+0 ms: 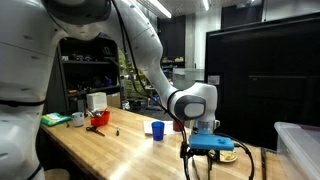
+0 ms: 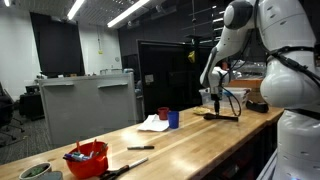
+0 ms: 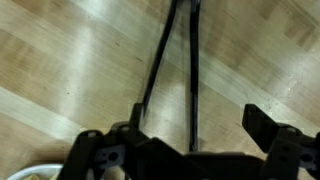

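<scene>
My gripper stands open above the wooden table, its two black fingers (image 3: 272,130) wide apart. Between them in the wrist view, two long thin black strips (image 3: 194,70) run up the frame and draw closer together towards the top; whether they belong to one object cannot be told. In exterior view 1 the gripper (image 1: 198,156) points down over the table, just left of a plate (image 1: 227,156). Exterior view 2 has the gripper (image 2: 215,106) at the table's far right, low over a dark object (image 2: 222,117).
A blue cup (image 1: 158,130) and a dark red cup (image 2: 163,113) stand behind the arm. A red basket (image 2: 86,160) with things in it sits at the table's other end, near dark-handled tools (image 2: 125,168). A clear bin (image 1: 298,145) is at the right. Mid-table is mostly bare.
</scene>
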